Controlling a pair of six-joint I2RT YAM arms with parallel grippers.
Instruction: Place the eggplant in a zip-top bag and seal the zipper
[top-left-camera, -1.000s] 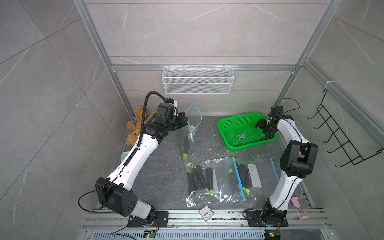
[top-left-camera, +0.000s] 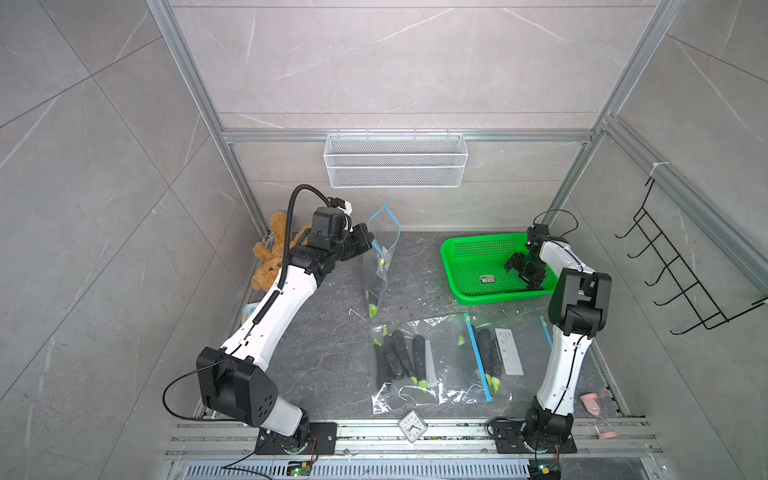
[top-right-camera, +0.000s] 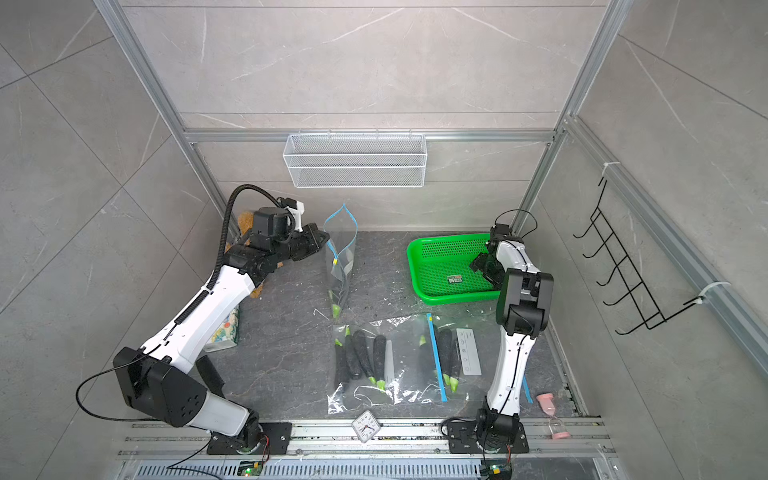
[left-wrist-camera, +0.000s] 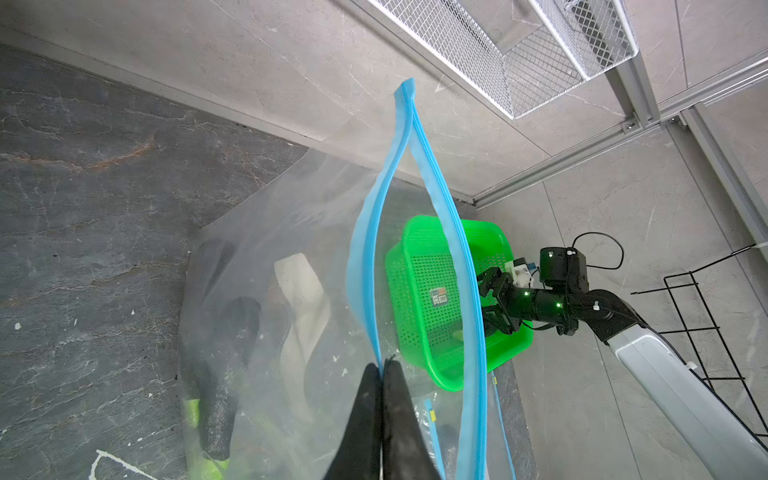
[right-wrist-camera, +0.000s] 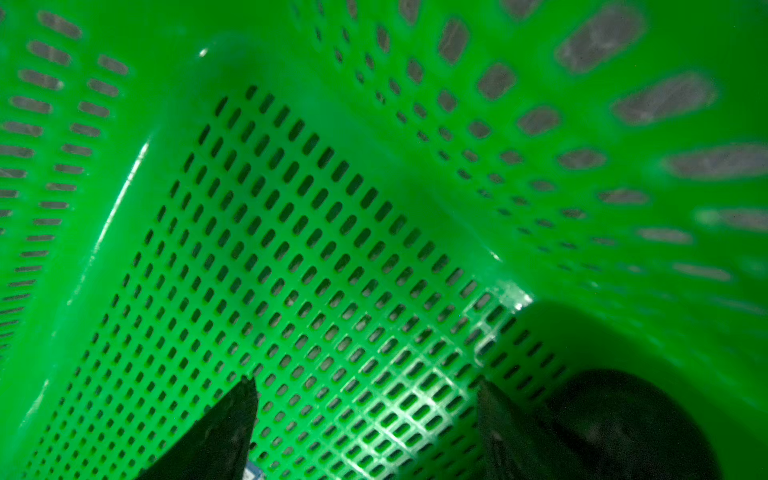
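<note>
My left gripper is shut on the rim of an upright zip bag (top-left-camera: 376, 280), its blue zipper (left-wrist-camera: 472, 344) spread above and dark, green-tipped eggplant shapes showing at the bag's bottom. My right gripper is open, down inside the green basket (top-right-camera: 428, 292) at its right side; a dark rounded shape (right-wrist-camera: 608, 416) lies beside its right finger, hard to tell what.
Flat bags (top-left-camera: 440, 360) holding several eggplants lie across the table's front. A small clock (top-left-camera: 413, 425) is at the front edge. A plush toy (top-left-camera: 268, 264) sits at left; a wire shelf (top-left-camera: 395, 160) and black hook rack (top-left-camera: 680, 280) are on the walls.
The right arm has swung left, its gripper reaching down inside the basket, which has shifted slightly right and forward. The left gripper and held bag are nearly still.
</note>
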